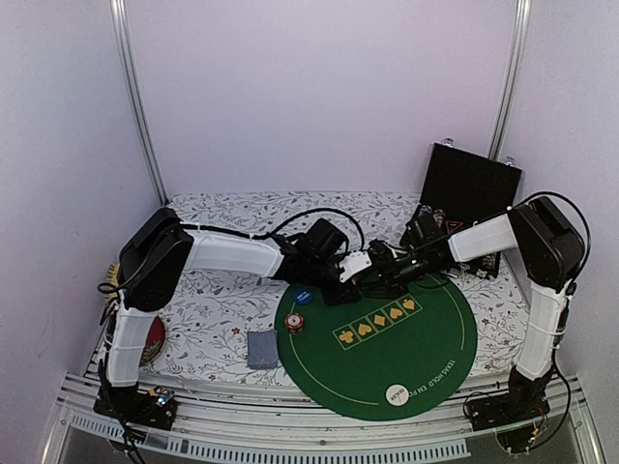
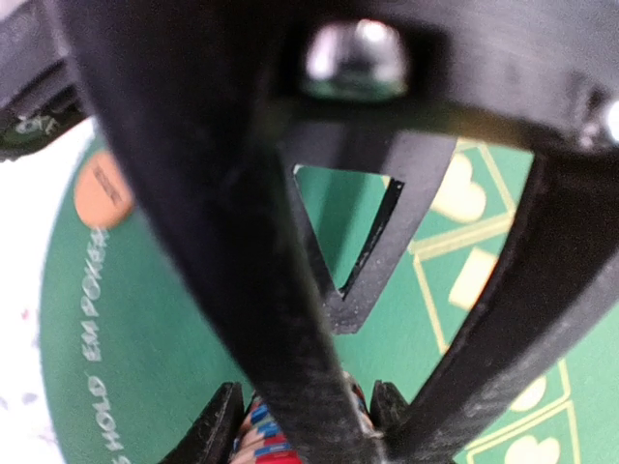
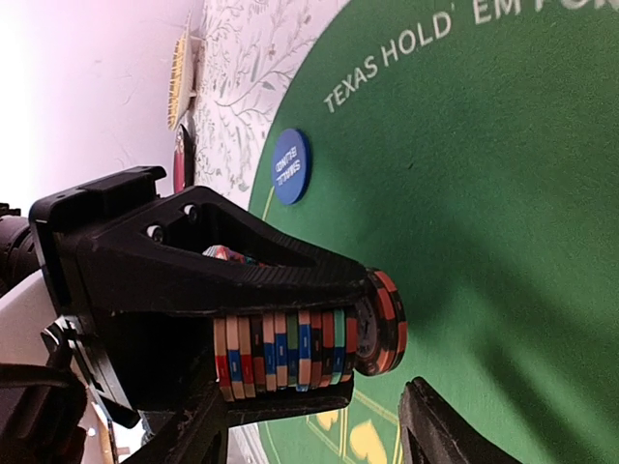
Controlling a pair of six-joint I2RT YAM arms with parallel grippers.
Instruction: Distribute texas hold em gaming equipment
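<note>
Over the upper part of the green poker mat (image 1: 377, 358) my two grippers meet. My left gripper (image 1: 353, 280) is shut on a stack of multicoloured poker chips (image 3: 285, 353), held sideways in the right wrist view. My right gripper is part open beside that stack, its fingertips at the bottom of its view, with no chip seen between them. A blue blind button (image 1: 304, 297), a chip stack (image 1: 294, 322) and a white dealer button (image 1: 397, 394) lie on the mat.
An open black chip case (image 1: 469, 179) stands at back right. A card deck (image 1: 262, 349) lies left of the mat. A round red object (image 1: 153, 340) is at the far left. The back left table is clear.
</note>
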